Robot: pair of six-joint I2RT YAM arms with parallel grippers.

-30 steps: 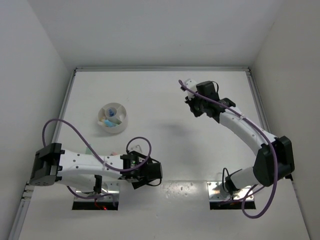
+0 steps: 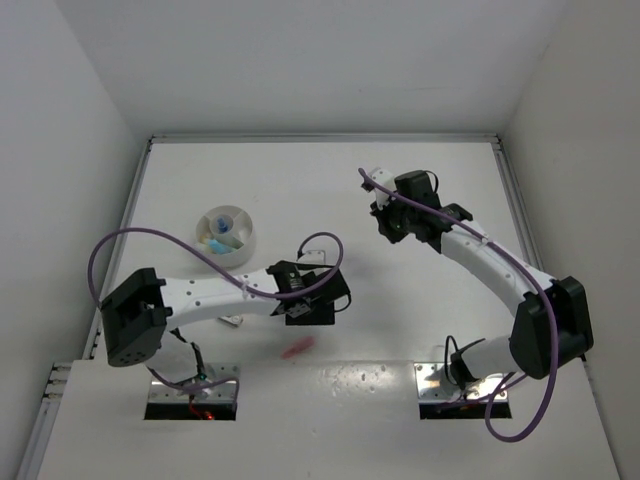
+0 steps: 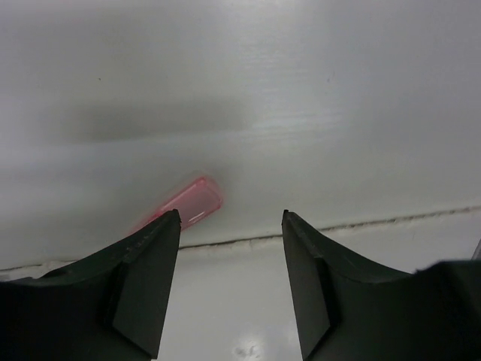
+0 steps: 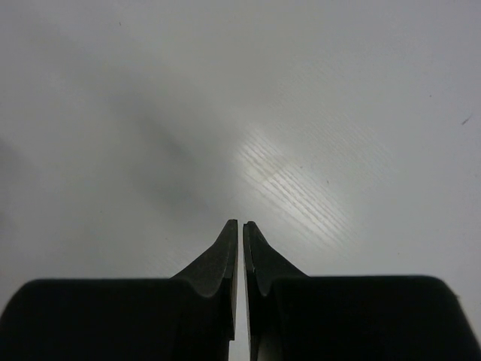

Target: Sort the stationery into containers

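A pink stationery piece lies on the table close to its front edge; in the left wrist view its rounded end shows beside the left fingertip, partly covered by that finger. My left gripper hovers above, open, with nothing between its fingers. At the left rear stands a round white container with compartments, holding a blue item and other small pieces. A small whitish item peeks out under the left arm. My right gripper is shut over bare table, nothing showing between its fingertips.
The left arm spans the table's left front and hides part of it. Bare white table fills the rear middle. A seam runs along the front edge. Walls enclose the sides and rear.
My left gripper has moved right and rearward, uncovering the pink piece at the front edge. The arm now covers a green item seen earlier. The right arm shifted slightly.
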